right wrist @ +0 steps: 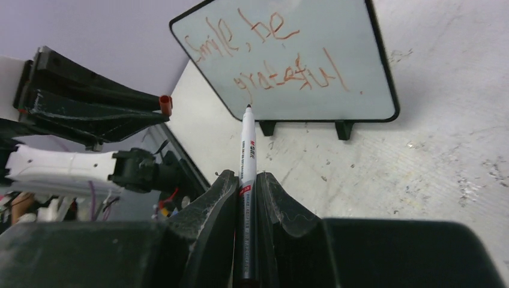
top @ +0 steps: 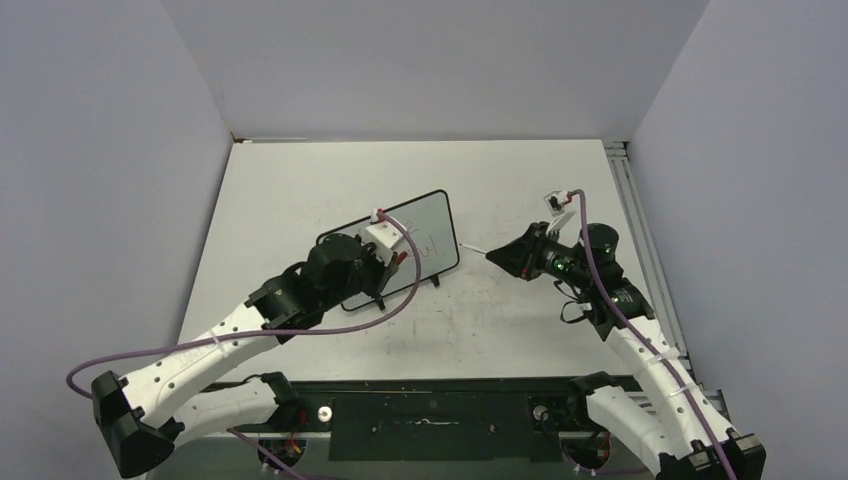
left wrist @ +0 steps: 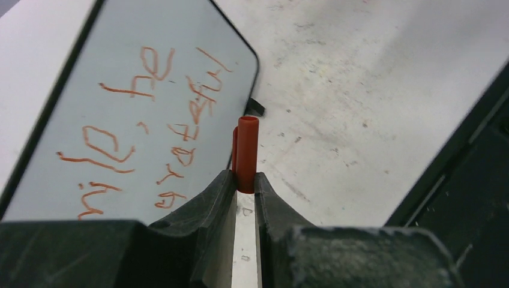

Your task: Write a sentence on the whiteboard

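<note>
The whiteboard stands tilted on the table and carries red writing that reads "Smile, be grateful" in the right wrist view. From the top, my left arm covers much of the whiteboard. My left gripper is shut on a red marker cap, which points away from the fingers. In my right gripper a white marker is held, the gripper shut on its body. Its dark tip is uncovered and points away from the fingers. In the top view the right gripper hovers right of the board.
Black feet support the board's lower edge. Bare white table with faint red smudges lies in front and to the right. Purple cables run along both arms, and grey walls enclose the table's sides.
</note>
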